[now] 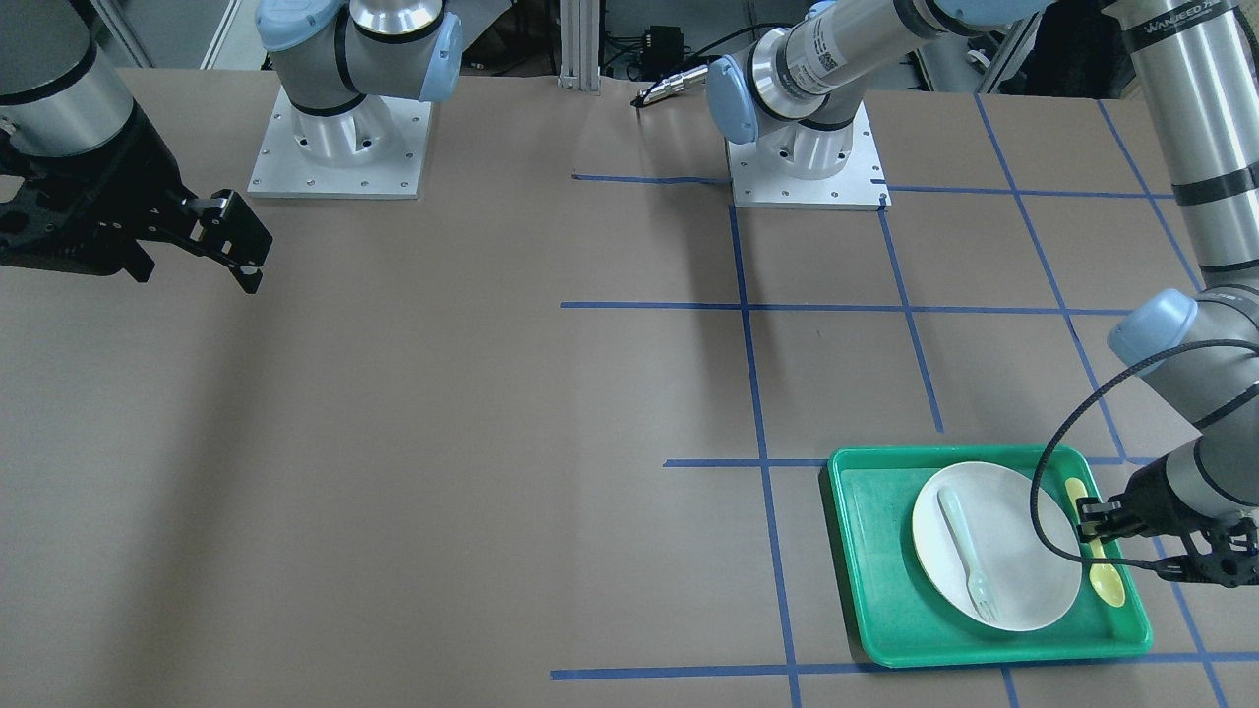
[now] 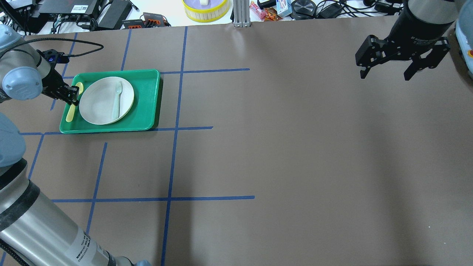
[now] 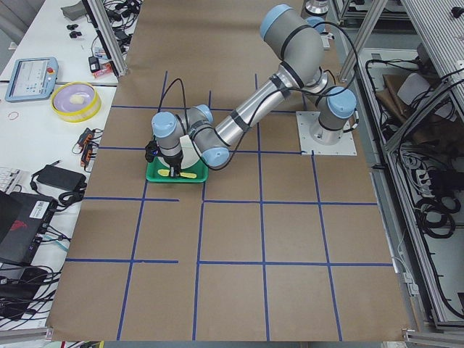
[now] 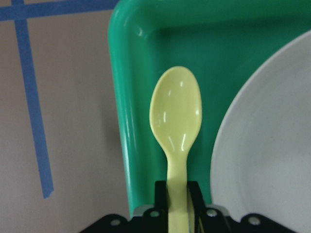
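A green tray [image 1: 873, 566] lies at the front right, holding a white plate [image 2: 98, 102] with a pale fork [image 2: 118, 99] on it. A yellow spoon [image 4: 176, 116] lies along the tray's side beside the plate. My gripper is low over that side, its fingers closed around the spoon's handle in the left wrist view, the bowl pointing away from them. In the top view the gripper [image 2: 74, 95] sits at the tray's left edge.
Another arm with a black gripper [image 2: 401, 60] stands on the opposite side of the table, well apart from the tray. Arm bases on white plates [image 1: 809, 189] stand at the back. The middle of the table [image 1: 496, 389] is bare.
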